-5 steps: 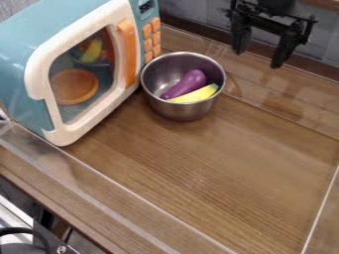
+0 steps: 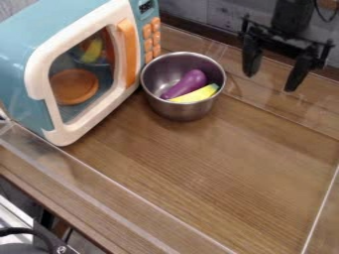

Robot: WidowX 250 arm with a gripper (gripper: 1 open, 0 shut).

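Observation:
My black gripper [image 2: 276, 71] is at the top right, above the back of the wooden counter, standing open with nothing visible between its fingers. A steel bowl [image 2: 172, 111] sits left of and below it, holding a purple eggplant [image 2: 183, 83] and a yellow item [image 2: 199, 94], apparently a banana or corn. At the left stands a toy microwave [image 2: 27, 55] in blue and white, with an orange plate [image 2: 75, 87] and something yellow visible inside.
The wooden counter [image 2: 212, 179] is clear across its middle, front and right. A tiled wall runs along the back, and a transparent rim runs along the left edge below the microwave.
My gripper has moved downward and slightly to the right in the view over the last second. The bowl, its contents and the microwave look unchanged.

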